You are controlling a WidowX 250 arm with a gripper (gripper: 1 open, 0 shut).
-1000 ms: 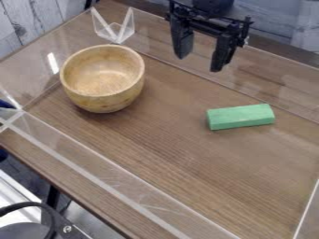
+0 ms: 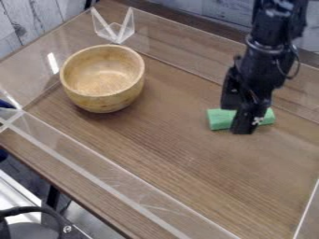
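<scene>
My dark gripper point(image 2: 240, 101) is low over a green block point(image 2: 259, 117) on the right side of the wooden table point(image 2: 162, 173). Its fingers reach down at the block, which is partly hidden behind them; they look apart, and whether they touch it I cannot tell.
A wooden bowl point(image 2: 103, 77) stands at the left. A small white wire-like object point(image 2: 114, 28) is at the back left. A dark cable or part lies at the lower left corner. The middle and front of the table are clear.
My gripper has come down and toward the front from the back of the table to the green block. The bowl has stayed in place.
</scene>
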